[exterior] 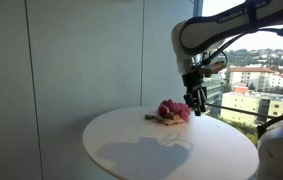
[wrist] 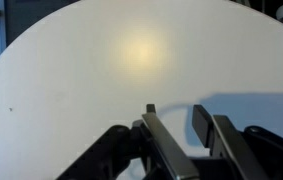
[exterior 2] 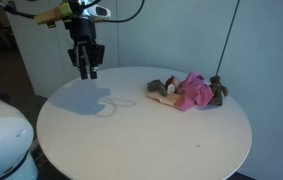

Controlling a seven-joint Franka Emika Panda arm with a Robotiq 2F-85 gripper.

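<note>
My gripper points down over the white table, its two black fingers standing apart with bare tabletop showing between the tips. No object is between them. In the second exterior view the gripper (exterior 2: 88, 74) hangs above the left part of the table. A pile with pink cloth (exterior 2: 194, 92) lies toward the far right there, well away from the gripper. The first exterior view has the gripper (exterior: 198, 110) raised above the tabletop, with the pink pile (exterior: 173, 110) behind it.
The round white table (exterior 2: 141, 140) is bare apart from the pile. Beside the pink cloth lie a tan flat item (exterior 2: 164, 98) and a dark item (exterior 2: 218, 91), both hard to identify. A window (exterior: 251, 80) is beyond the table.
</note>
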